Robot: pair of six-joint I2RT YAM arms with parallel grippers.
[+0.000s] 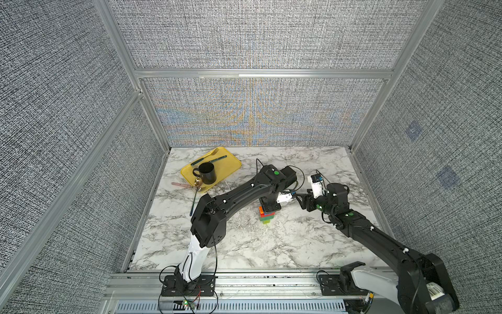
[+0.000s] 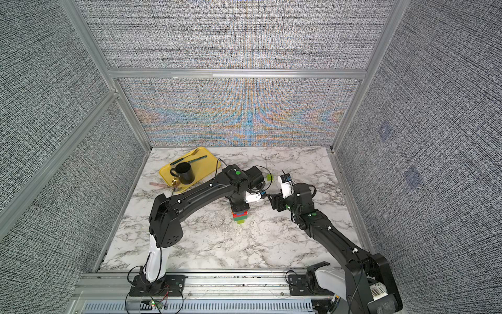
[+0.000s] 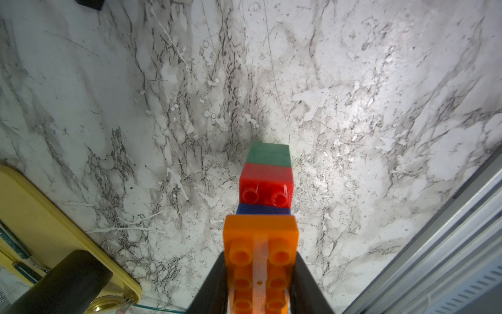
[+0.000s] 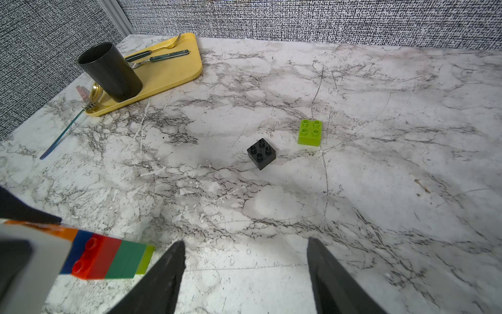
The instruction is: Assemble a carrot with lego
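Observation:
My left gripper is shut on the orange brick (image 3: 260,230) at one end of a joined stack. Beyond the orange come a blue brick (image 4: 78,251), a red brick (image 4: 99,257), a green brick (image 4: 125,260) and a light green brick (image 4: 146,259) at the far end. In the right wrist view the stack lies at the lower left, partly behind the left gripper. My right gripper stands open and empty, to the right of the left one. A loose black brick (image 4: 261,153) and a lime brick (image 4: 310,133) rest studs up on the table, apart from each other.
At the back left stands a yellow tray (image 1: 227,166) with a black mug (image 1: 207,173) and cutlery on it. A thin blue-handled utensil (image 4: 60,137) lies beside the tray. Around the two loose bricks the marble table is clear.

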